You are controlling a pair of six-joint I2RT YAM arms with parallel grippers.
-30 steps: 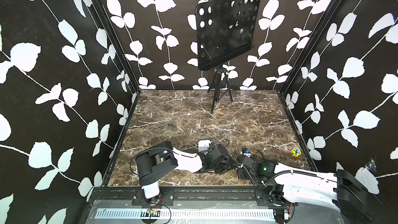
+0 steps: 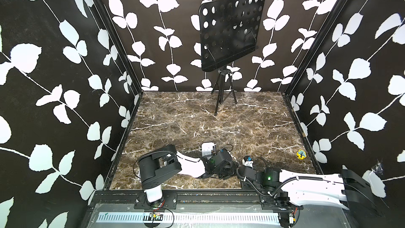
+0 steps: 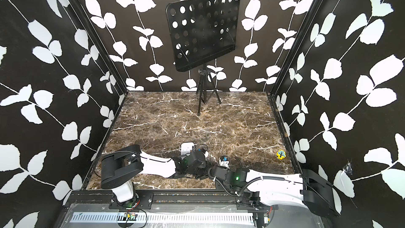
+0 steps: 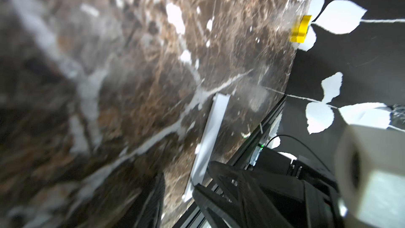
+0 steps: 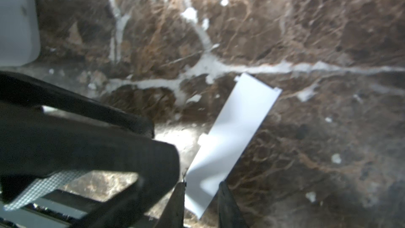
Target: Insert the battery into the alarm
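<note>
A white device (image 2: 208, 148), likely the alarm, lies on the marble mat just behind my left gripper (image 2: 227, 168) in the top views. My right gripper (image 2: 238, 171) meets it at the front centre, the two close together. A flat white strip (image 5: 234, 130) lies diagonally on the mat in both wrist views, with dark fingertips over its lower end in the right wrist view. The grippers overlap, so their fingers are hard to read. I cannot tell where the battery is.
A yellow object (image 2: 300, 154) lies at the right side. A black music stand (image 2: 232, 29) stands at the back. Patterned walls and black rails border the mat, whose middle-back holds the stand's tripod.
Both arms have shifted slightly at the front centre, the right one a little leftward. The objects on the mat look unchanged.
</note>
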